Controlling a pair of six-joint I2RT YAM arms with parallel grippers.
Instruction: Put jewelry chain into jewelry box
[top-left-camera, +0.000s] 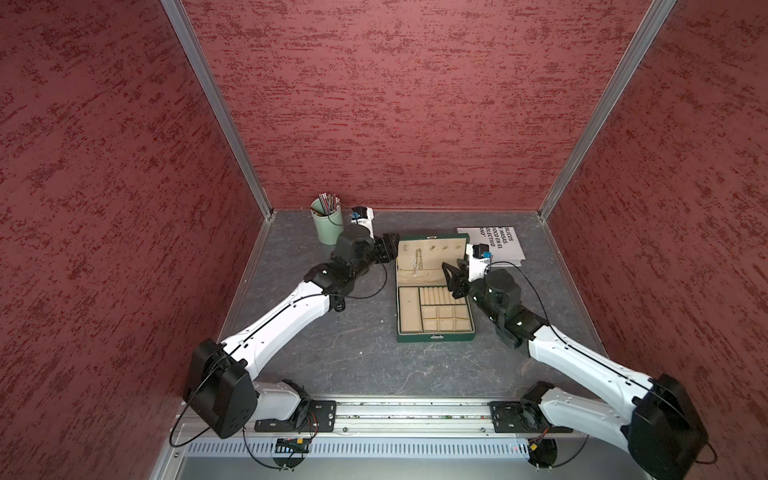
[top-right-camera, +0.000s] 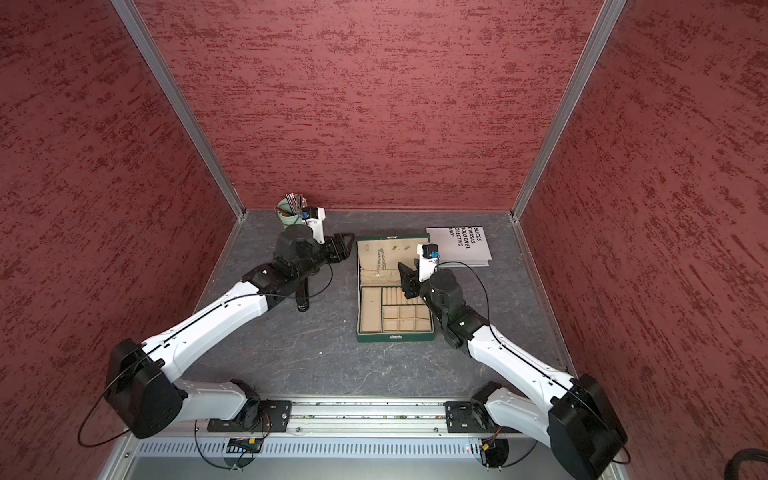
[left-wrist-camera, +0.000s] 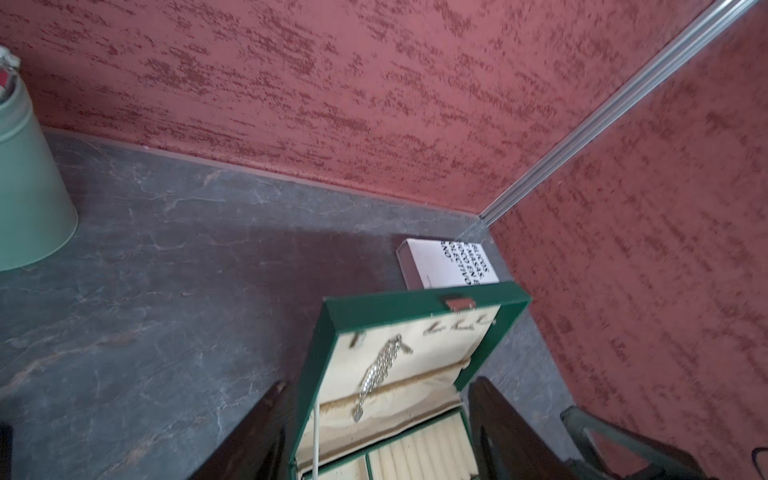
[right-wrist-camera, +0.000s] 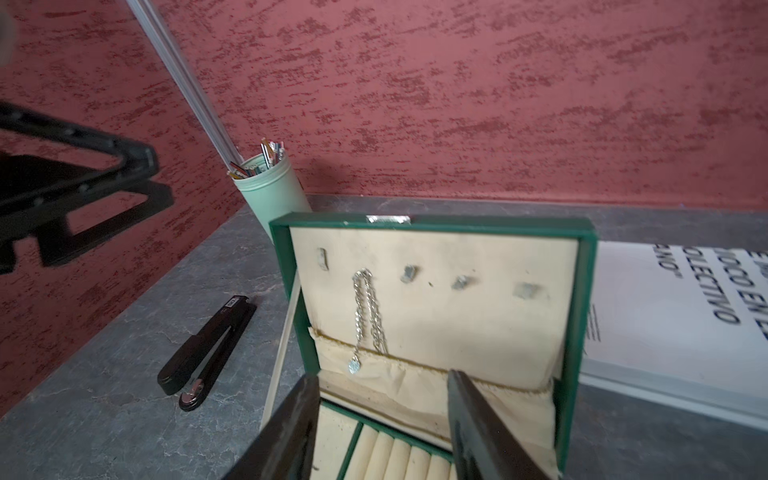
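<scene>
In the middle of the table the green jewelry box (top-left-camera: 434, 337) stands with its lid raised, its cream inside in view. A silver jewelry chain (right-wrist-camera: 359, 316) hangs from a hook on the left part of the lid lining, its heart pendant (right-wrist-camera: 354, 365) dangling lowest. My left gripper (top-left-camera: 390, 246) is open, beside the lid's left edge, apart from the chain. Over the box's right side, in front of the lid, is my right gripper (top-left-camera: 453, 281), part open with nothing between its fingers.
A green cup of pencils (right-wrist-camera: 273, 190) stands at the back left, with a black stapler (right-wrist-camera: 206, 352) nearer on the table. Behind the lid to the right lies a white book (top-right-camera: 459, 245). The table's front is clear.
</scene>
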